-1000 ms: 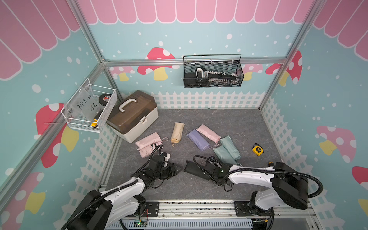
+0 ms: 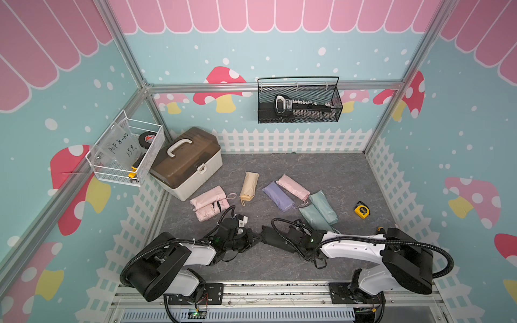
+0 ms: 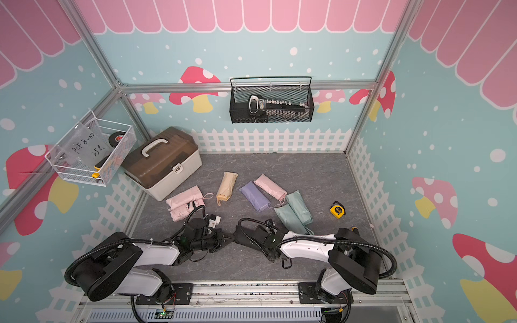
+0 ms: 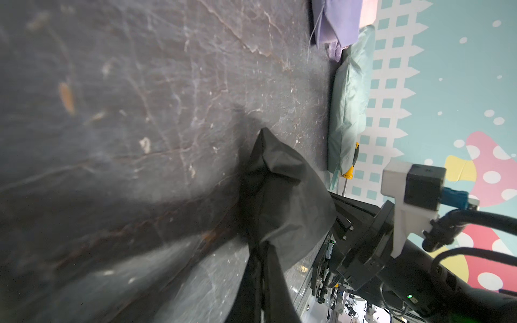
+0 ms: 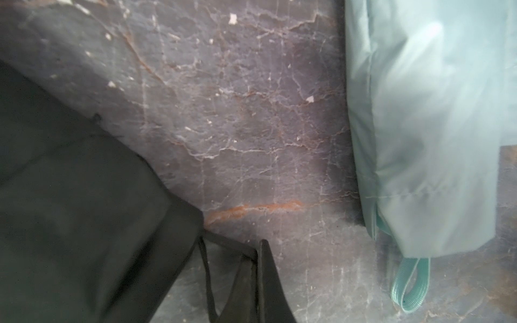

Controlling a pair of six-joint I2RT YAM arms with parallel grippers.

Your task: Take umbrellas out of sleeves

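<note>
A dark umbrella sleeve (image 2: 274, 238) lies on the floor between the arms, folded at its tip in the left wrist view (image 4: 290, 204). My left gripper is shut at its left end, fingertips against the fabric; whether any cloth is between them is unclear. My right gripper is shut beside the sleeve's other end, near its thin black strap (image 5: 223, 239); whether the strap is caught is unclear. Two mint sleeves (image 2: 323, 207), a lavender one (image 2: 277, 195), pink ones (image 2: 293, 186) and a beige one (image 2: 248, 184) lie behind.
A toolbox (image 2: 185, 167) stands back left under a white wire basket (image 2: 123, 172). A yellow tape measure (image 2: 362, 210) lies at the right. A black mesh basket (image 2: 299, 115) hangs on the back wall. Floor is clear at the back right and along the front.
My left arm has moved right, bringing its gripper up to the end of the dark sleeve. The right arm looks unchanged.
</note>
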